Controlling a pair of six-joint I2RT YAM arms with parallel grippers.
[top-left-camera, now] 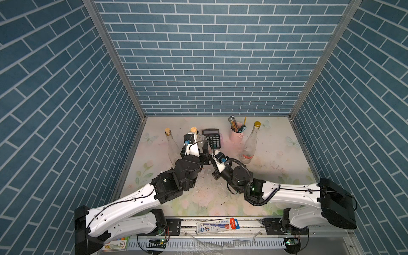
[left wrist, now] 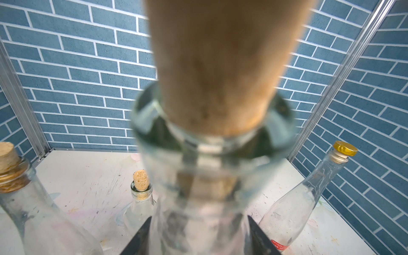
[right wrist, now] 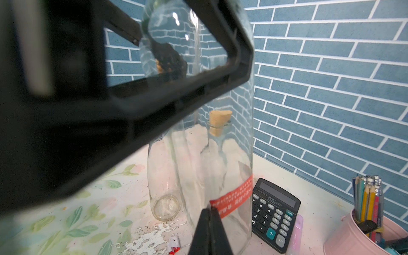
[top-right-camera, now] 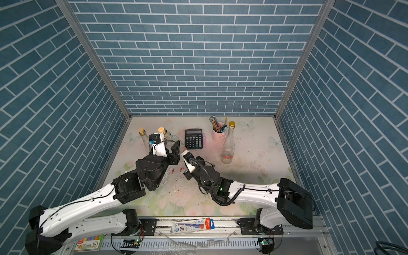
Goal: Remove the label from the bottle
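Note:
A clear corked bottle (left wrist: 199,178) stands between my left gripper's (left wrist: 199,240) fingers, which are shut on it. In the right wrist view the glass of this bottle (right wrist: 240,140) fills the middle, with a dark left finger (right wrist: 178,97) crossing in front. Low on it runs a red label (right wrist: 233,197), the glass further left bare. My right gripper is shut, its tips at the label's lower edge. Whether a bit of label is pinched there cannot be told.
Another corked bottle (top-left-camera: 171,148) stands left, and a gold-capped one (top-left-camera: 250,146) right. A calculator (right wrist: 274,214) and a pink pencil cup (right wrist: 357,238) sit behind. Red scraps (right wrist: 173,246) lie on the table below the bottle. The front of the table is clear.

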